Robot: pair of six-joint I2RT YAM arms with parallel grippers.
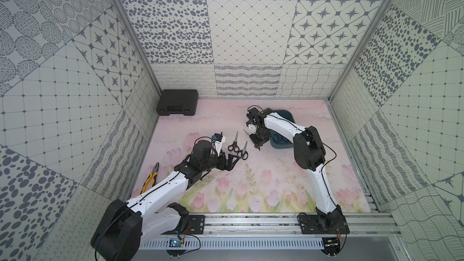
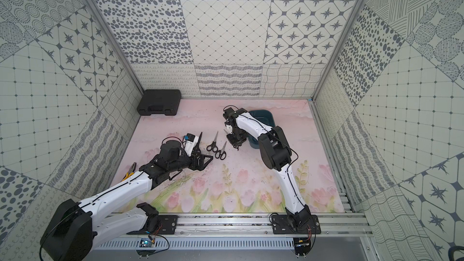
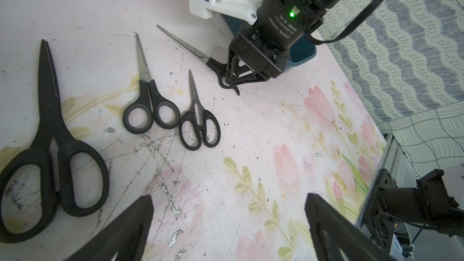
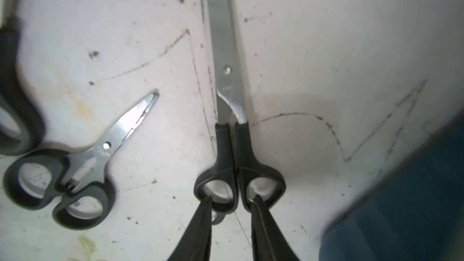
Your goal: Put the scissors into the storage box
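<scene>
My right gripper is open, its fingertips low over the handles of long silver scissors (image 4: 224, 43) beside the teal storage box (image 4: 401, 198). Three other pairs lie to its left in the left wrist view: large black scissors (image 3: 48, 116), medium ones (image 3: 145, 96) and small ones (image 3: 195, 116). My left gripper stands open above the table near the large pair, with nothing between its fingers. The box (image 2: 261, 116) is largely hidden behind the right arm.
A black case (image 1: 177, 102) lies at the back left. Yellow-handled pliers (image 1: 149, 178) lie at the left front edge. The front middle of the table (image 1: 261, 188) is clear.
</scene>
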